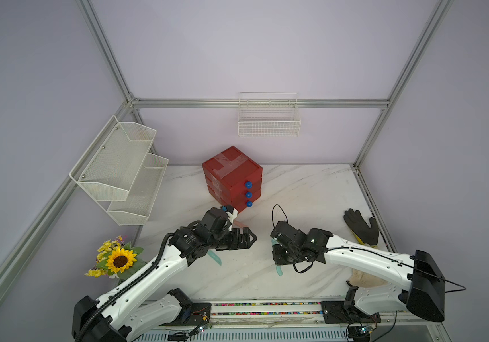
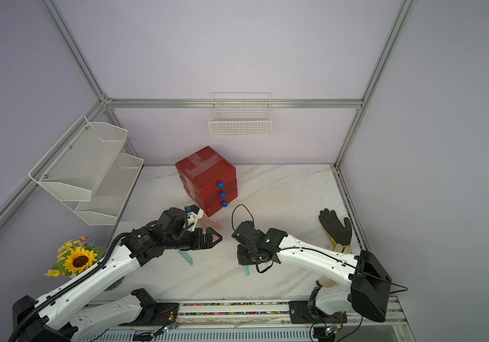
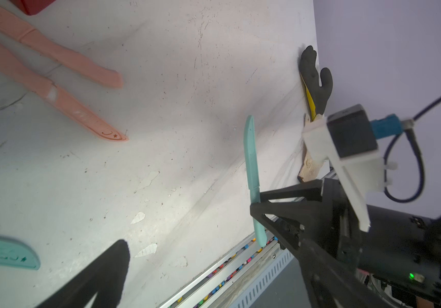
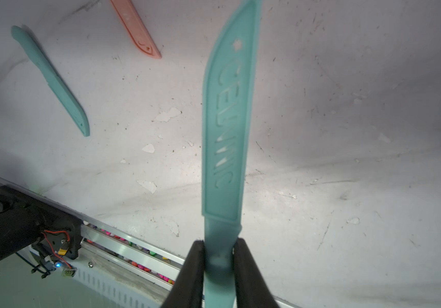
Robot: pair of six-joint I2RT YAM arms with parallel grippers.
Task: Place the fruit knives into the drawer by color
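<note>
My right gripper is shut on a mint ceramic fruit knife (image 4: 228, 118), held upright above the table in the right wrist view. My left gripper (image 1: 247, 238) hangs open over the table, left of the right one, with nothing between its fingers. Two pink knives (image 3: 76, 110) lie in front of the red drawer box (image 1: 230, 171), which has three blue knobs (image 1: 248, 194). Another mint knife (image 4: 50, 77) lies on the table below my left gripper, apart from the pink ones.
A dark glove lies at the right edge of the marble table (image 1: 307, 188). Sunflowers (image 1: 120, 260) and white wire shelves (image 1: 119, 165) stand at the left. A wire basket (image 1: 268, 122) hangs on the back wall. The back right of the table is clear.
</note>
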